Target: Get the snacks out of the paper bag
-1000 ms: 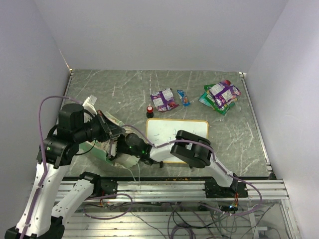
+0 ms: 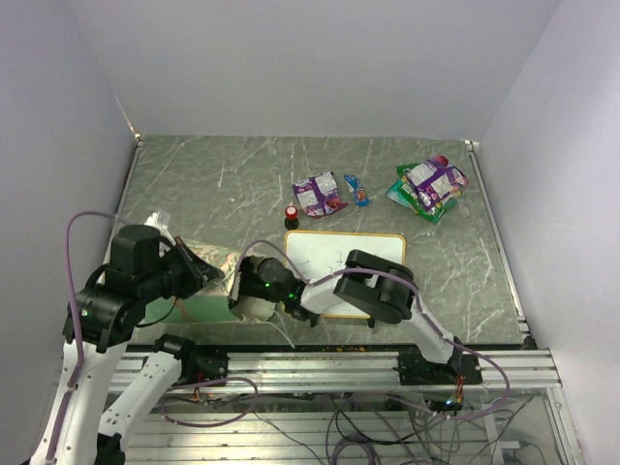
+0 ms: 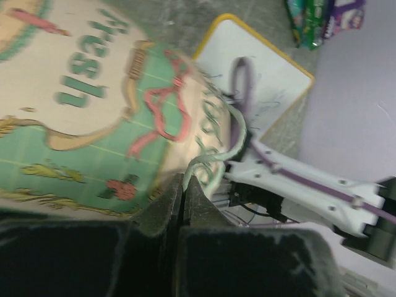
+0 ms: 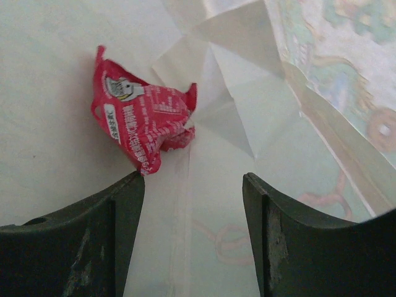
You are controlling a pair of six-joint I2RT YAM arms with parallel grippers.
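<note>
The paper bag, cream and green with printed lettering (image 3: pixel 93 68), lies on its side at the table's front left, its mouth toward the right arm. My left gripper is shut on the bag's pale green cord handle (image 3: pixel 213 158), above the bag's mouth. My right gripper stands open inside the bag, nothing between its fingers. A small red snack packet (image 4: pixel 145 114) rests on the bag's pale inner wall, just beyond the left fingertip. In the top view the right fingers are hidden by the bag.
A white board with a yellow rim (image 2: pixel 339 254) lies under the right forearm. Behind it are a purple packet (image 2: pixel 320 195), a small blue packet (image 2: pixel 356 190) and a red-capped bottle (image 2: pixel 292 217). Purple and green packets (image 2: pixel 433 187) are piled at the back right.
The left gripper has moved toward the front left. The bag shifted and changed its tilt with it. The right arm has moved only slightly at the bag's mouth.
</note>
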